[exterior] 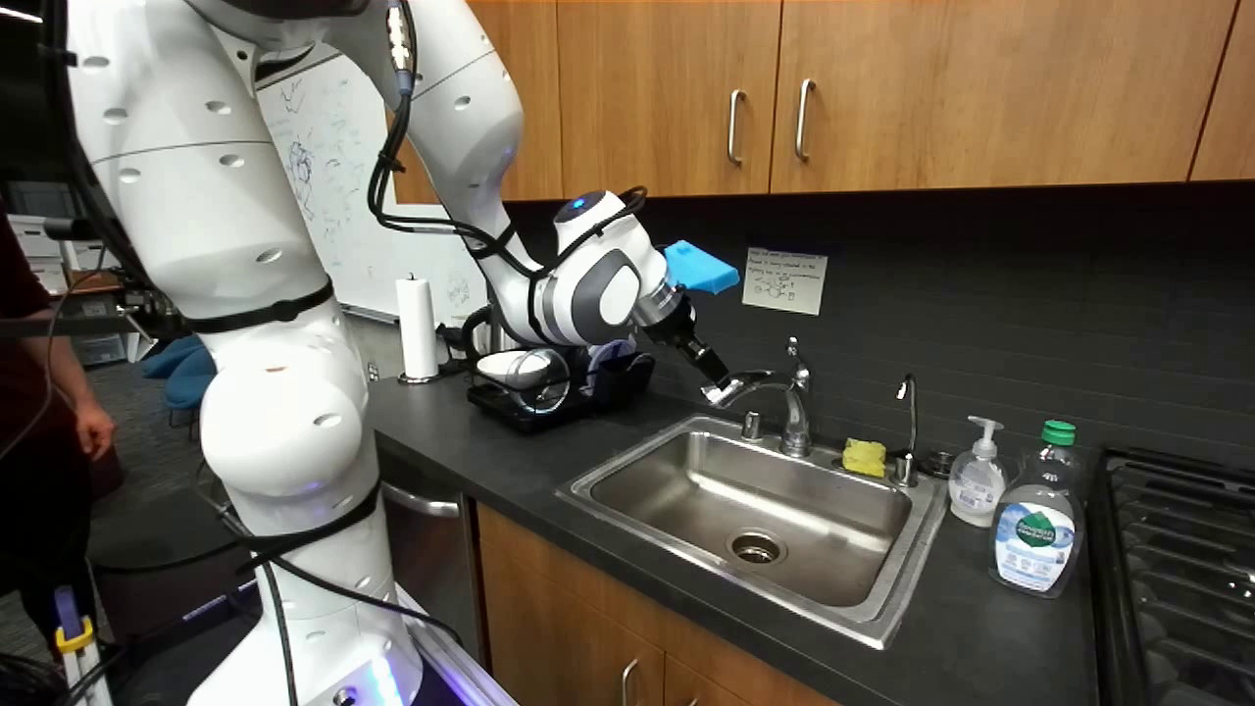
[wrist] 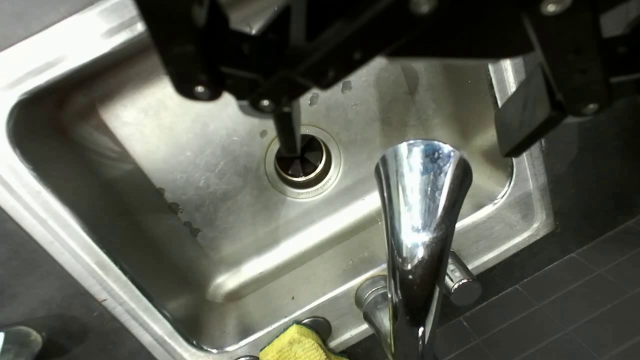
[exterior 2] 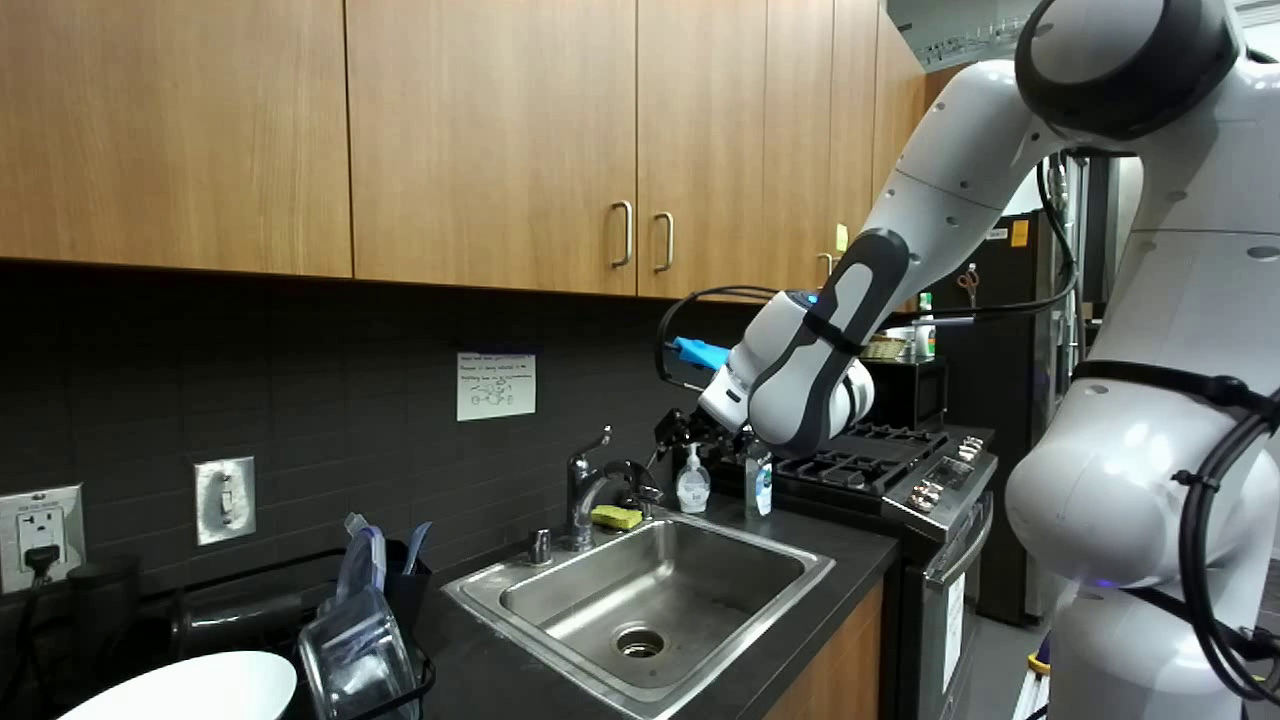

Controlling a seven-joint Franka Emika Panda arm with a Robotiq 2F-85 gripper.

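Note:
My gripper is open above the sink, its two fingers wide apart. One fingertip point(wrist: 289, 135) appears over the drain in the wrist view, the other point(wrist: 528, 117) over the sink's right side. Nothing is held between them. The chrome faucet point(wrist: 420, 222) reaches up into the space between the fingers in that view; whether it touches either finger cannot be told. In exterior view 1 the gripper point(exterior: 713, 375) hangs close to the end of the faucet point(exterior: 796, 418). Below is the empty steel sink point(exterior: 765, 518).
Behind the sink lies a yellow sponge point(exterior: 865, 457). A soap pump point(exterior: 978, 477) and a dish soap bottle point(exterior: 1037, 518) stand on the right, beside the stove point(exterior: 1177, 553). A dish rack point(exterior: 565, 394) is on the left. Wooden cabinets point(exterior: 671, 94) hang overhead. Counter in front is clear.

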